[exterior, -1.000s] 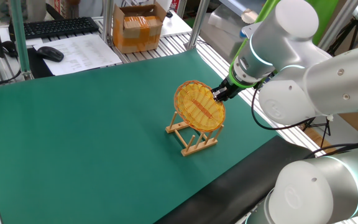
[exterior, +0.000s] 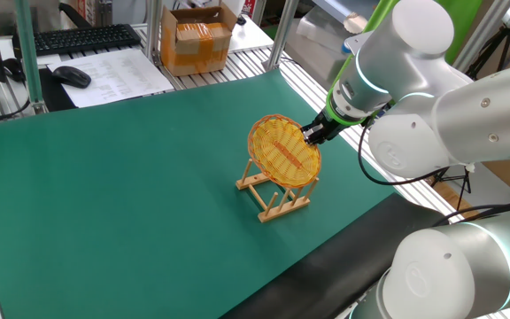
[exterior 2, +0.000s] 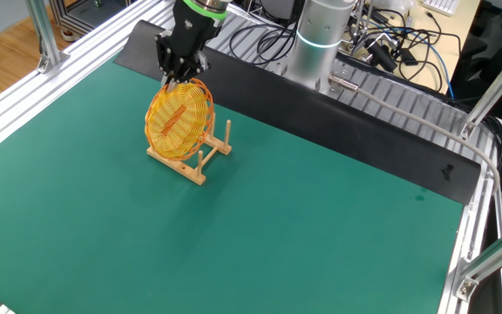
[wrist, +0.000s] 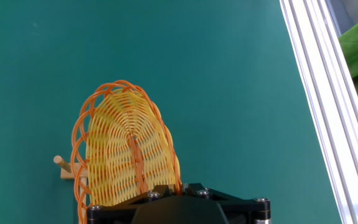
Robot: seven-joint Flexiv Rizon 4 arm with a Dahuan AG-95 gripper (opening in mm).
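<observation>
A round yellow woven basket [exterior: 283, 151] with an orange braided rim stands tilted, nearly on edge, at the wooden rack [exterior: 274, 209]. Its lower edge is among the rack's pegs; whether its weight rests there I cannot tell. At the basket's upper rim, my gripper [exterior: 309, 136] is shut on the edge. From the other side, the basket [exterior 2: 179, 120] hides part of the rack [exterior 2: 181, 169]. In the wrist view the rim of the basket [wrist: 129, 146] runs in between the fingertips of my gripper, and only a peg end of the rack [wrist: 61, 163] shows.
The green mat [exterior: 122, 204] is bare to the left of the rack. A black strip [exterior 2: 347, 135] borders it on the robot's side. A cardboard box [exterior: 197, 40], a mouse [exterior: 72, 76] and a keyboard [exterior: 76, 38] lie beyond the mat.
</observation>
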